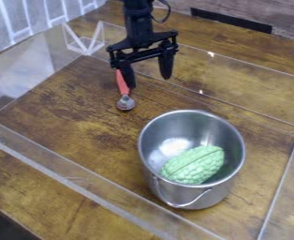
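My black gripper [146, 66] is open at the top centre, lowered over a red-handled scoop [122, 84] with a round metal end; its left finger partly covers the top of the handle. Whether it touches the handle I cannot tell. A metal pot [158, 137] stands at the lower right with a pale green, bumpy corn-like object [195, 166] lying inside.
The wooden surface [62, 127] is clear left of the pot and to the right of my gripper. Clear plastic walls run along the sides, and a dark slot [250, 22] is at the back right.
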